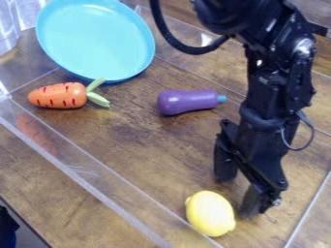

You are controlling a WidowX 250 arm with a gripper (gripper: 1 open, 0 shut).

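My black gripper (239, 184) is low at the right of the view, open, its fingers pointing down at the wooden surface. Just below and left of it lies a yellow lemon (210, 212), outside the fingers. A purple toy eggplant (188, 102) lies above and left of the gripper, and an orange toy carrot (58, 95) with a green top is at the left.
A light blue plate (93, 39) sits at the upper left. Clear plastic edges (91, 174) run along the left and front of the wooden surface (130, 145). The middle of the surface between carrot and gripper is free.
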